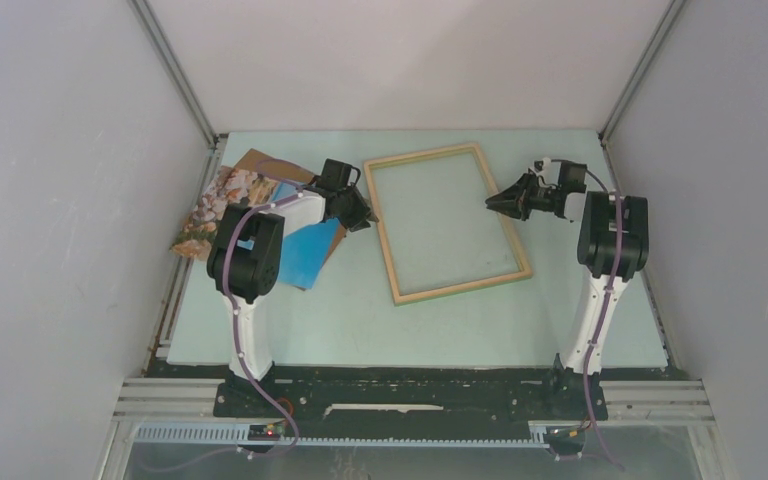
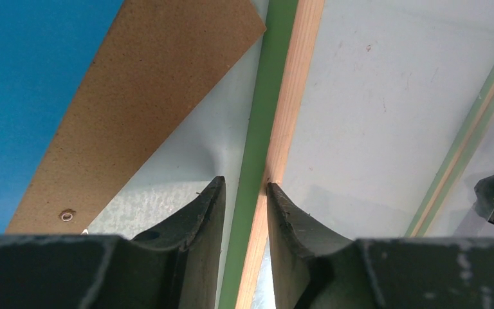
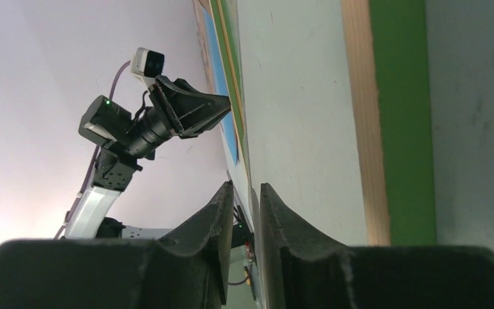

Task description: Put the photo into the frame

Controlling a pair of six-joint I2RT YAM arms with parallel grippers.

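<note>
The wooden photo frame (image 1: 457, 291) lies empty and slightly turned on the table, its sides green on the outer face. My left gripper is shut on the frame's left side bar (image 2: 284, 116), one finger outside and one inside. The right gripper (image 1: 489, 203) is open above the right side bar (image 3: 391, 129), its tips reaching a little inward of it; the edge of a thin clear sheet shows between its fingers. A floral photo (image 1: 200, 218) lies at the far left, partly hidden by other sheets and the left arm.
A brown backing board (image 2: 161, 84) and a blue sheet (image 1: 307, 255) lie left of the frame. The board's corner comes close to the left bar. Bare table lies in front of the frame.
</note>
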